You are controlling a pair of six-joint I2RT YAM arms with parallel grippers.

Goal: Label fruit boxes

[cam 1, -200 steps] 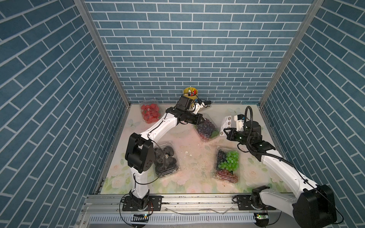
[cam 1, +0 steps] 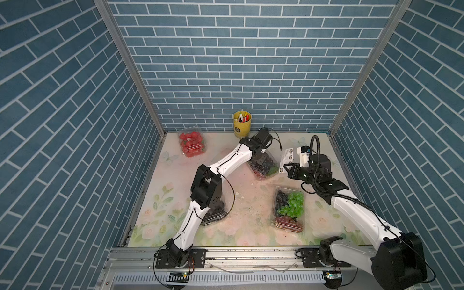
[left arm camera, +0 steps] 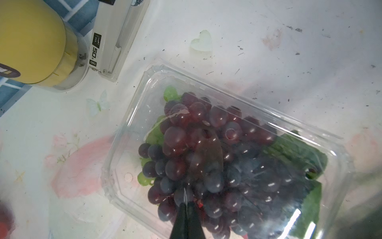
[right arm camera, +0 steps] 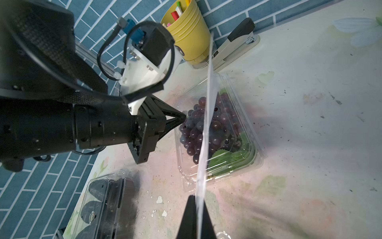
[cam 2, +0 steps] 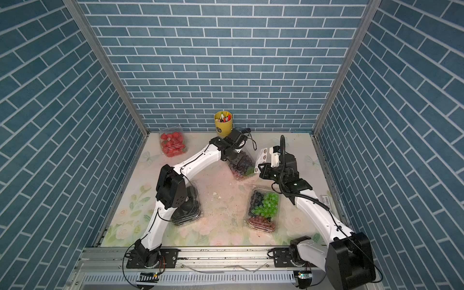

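A clear box of dark red grapes (left arm camera: 207, 159) with green leaves lies at the back middle. My left gripper is shut above its lid, with a small thin label held edge-on between the fingertips. To the right of that box, my right gripper is shut on a white label sheet (right arm camera: 207, 127), seen edge-on in the right wrist view. Dark oval labels show on the sheet's face (cam 1: 286, 160) in the top left view. No label is visible on the grape box.
Strawberries (cam 1: 192, 142) fill a box at the back left. A box of dark fruit (cam 2: 186, 207), partly behind my left arm, bears a small label (right arm camera: 92, 216). Mixed grapes (cam 1: 290, 207) lie at the front right. A yellow pen cup (cam 1: 242, 126) and stapler (right arm camera: 234, 45) stand behind.
My left arm has swung right, bringing its gripper from the grape box's left side to over the lid. The right arm and its sheet have barely moved.
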